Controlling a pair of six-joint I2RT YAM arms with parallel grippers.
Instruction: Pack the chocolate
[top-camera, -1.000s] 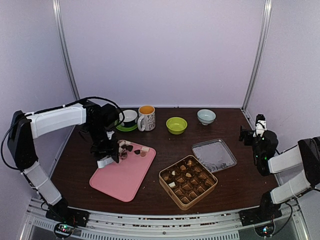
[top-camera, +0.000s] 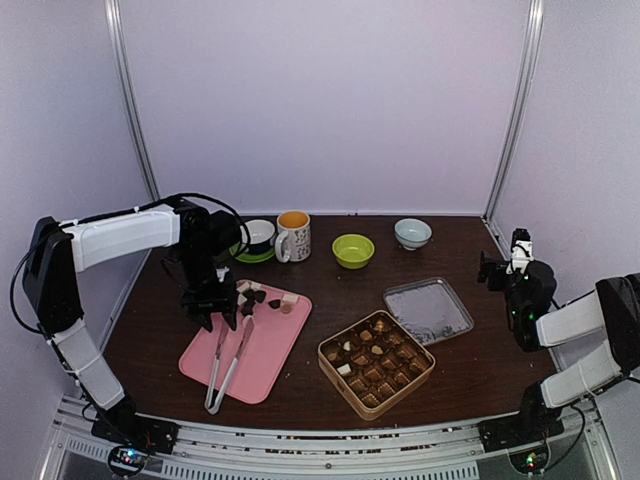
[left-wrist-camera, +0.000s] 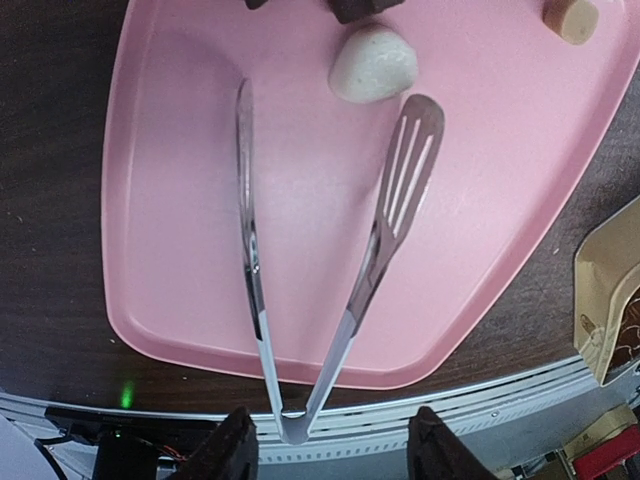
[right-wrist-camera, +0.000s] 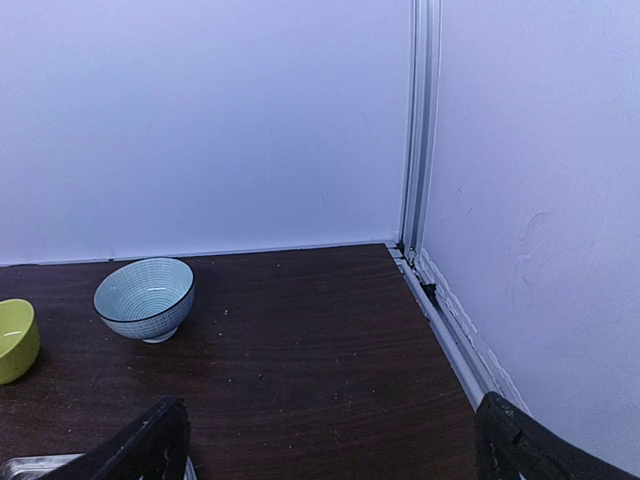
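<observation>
My left gripper (top-camera: 210, 310) hangs over the pink tray (top-camera: 255, 370), fingers apart and nothing between them. Metal tongs (top-camera: 215, 385) lie splayed on the tray, handle end over its near edge. In the left wrist view a white chocolate (left-wrist-camera: 372, 65) lies by the tong tips, with dark pieces and a tan piece (left-wrist-camera: 570, 18) beyond. The chocolate box (top-camera: 375, 365) with a gold compartmented insert, partly filled, sits right of the tray. My right gripper (top-camera: 490, 262) stands open and empty at the right side.
A clear lid or tray (top-camera: 428, 310) lies behind the box. A green bowl (top-camera: 353, 251), blue bowl (top-camera: 413, 234), mug (top-camera: 293, 236) and stacked dishes (top-camera: 256, 240) line the back. Dark table is clear at front right.
The tongs now lie open on the pink tray below my left gripper; earlier a white item was under that gripper and the tray's front was bare.
</observation>
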